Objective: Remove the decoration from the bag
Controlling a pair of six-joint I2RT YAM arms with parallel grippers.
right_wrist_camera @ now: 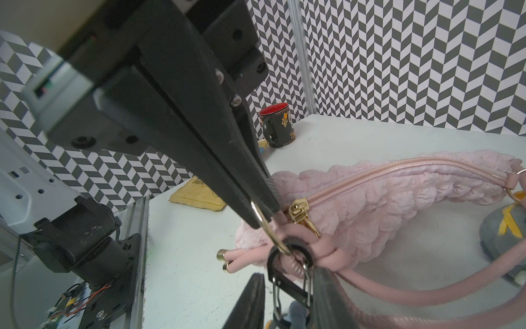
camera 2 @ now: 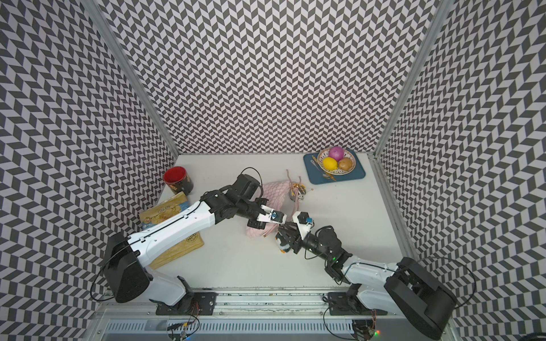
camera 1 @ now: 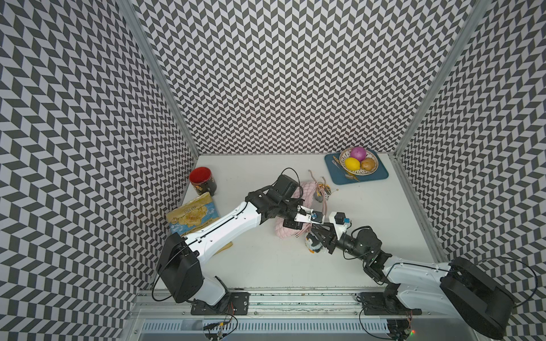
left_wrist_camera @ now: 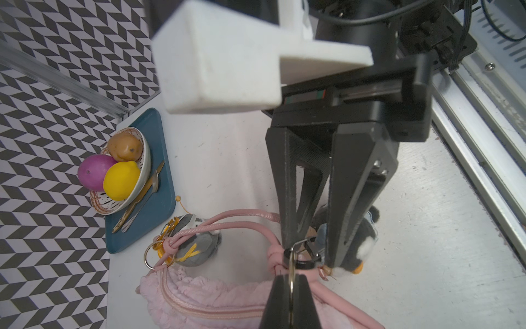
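Note:
The pink quilted bag lies on the table with its pink cord handle. My left gripper is shut on a thin gold ring that runs to the cord and a black loop. Facing it, my right gripper stands part open around a metal clasp, with gaps between it and the fingers. Below the clasp rests a plush toy, partly hidden behind the right fingers. Another grey plush toy with a yellow bow sits at the bag's far end.
A blue tray with a fruit bowl and cutlery is at the back right. The red-lined mug and a yellow-and-blue bag stand left. The front and right of the table are clear.

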